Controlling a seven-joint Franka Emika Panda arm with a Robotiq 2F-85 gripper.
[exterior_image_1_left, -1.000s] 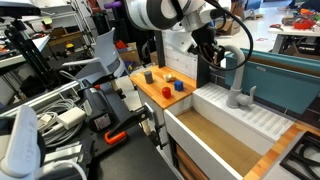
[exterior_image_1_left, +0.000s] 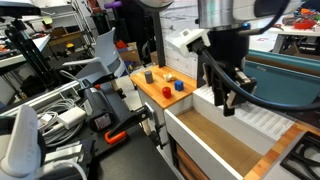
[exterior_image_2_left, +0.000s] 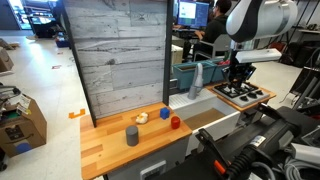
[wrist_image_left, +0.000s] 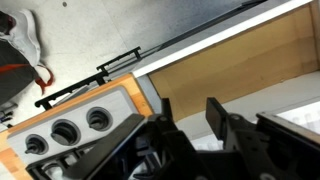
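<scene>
My gripper (exterior_image_1_left: 228, 105) hangs fingers-down above the open white drawer (exterior_image_1_left: 190, 130), toward its stove side. The drawer's brown floor looks empty in exterior view 1 and in the wrist view. In the wrist view the two dark fingertips of the gripper stand apart, with no object discernible between them. Exterior view 2 has the gripper (exterior_image_2_left: 240, 78) small and dark near the stove (exterior_image_2_left: 245, 95), too small to read its hold. The stove's black knobs (wrist_image_left: 65, 132) lie to the left in the wrist view.
A grey cup (exterior_image_2_left: 132, 135), a red cup (exterior_image_2_left: 175, 123), a blue cube (exterior_image_2_left: 164, 113) and small yellowish items (exterior_image_2_left: 145, 117) stand on the wooden counter (exterior_image_2_left: 100, 145). A pale faucet (exterior_image_2_left: 196, 82) rises behind the drawer. Cables (exterior_image_1_left: 65, 118) lie at left.
My gripper has come down from higher up near the faucet and moved rightward, toward the stove, in exterior view 1. It now covers the faucet there. The cups have not moved.
</scene>
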